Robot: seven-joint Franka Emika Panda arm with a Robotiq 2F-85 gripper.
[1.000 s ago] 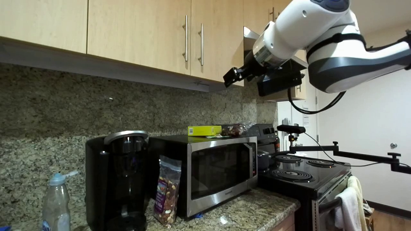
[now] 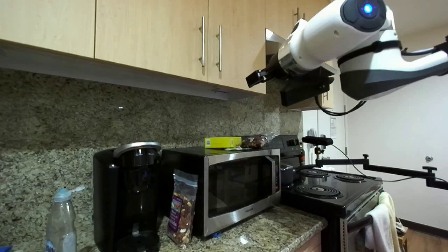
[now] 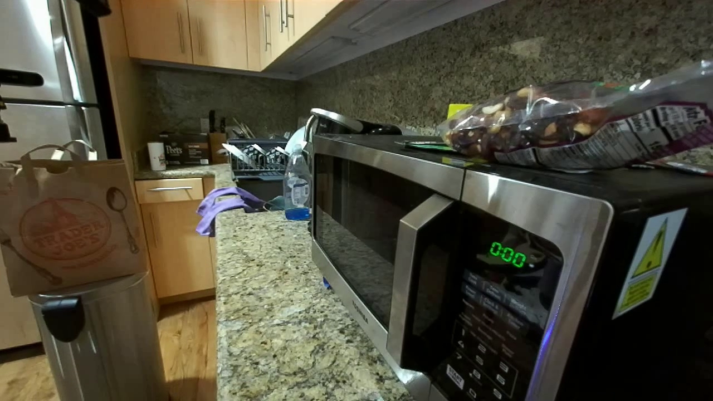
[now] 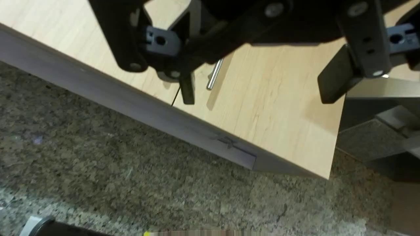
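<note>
My gripper stands open in the wrist view, its two dark fingers wide apart and nothing between them. Behind that gap is the pale wood cabinet door (image 4: 275, 106), with the lower end of a metal bar handle (image 4: 214, 74) close to the left finger. From exterior view 1, the gripper (image 2: 254, 79) is up at the height of the wall cabinets, right of their two long handles and well above the microwave (image 2: 239, 189). Whether it touches the door cannot be told. Exterior view 2 does not show the gripper.
On the microwave lie a yellow box (image 2: 222, 142) and a nut bag (image 3: 548, 127). Another nut bag (image 2: 183, 208) stands between the coffee maker (image 2: 126, 197) and microwave. A camera on a bracket (image 2: 317, 141) juts out over the stove (image 2: 331, 189). Air below the cabinets is free.
The arm's wrist has tilted slightly, and the gripper has moved a little up and to the right in exterior view 1. The counter objects have not moved.
</note>
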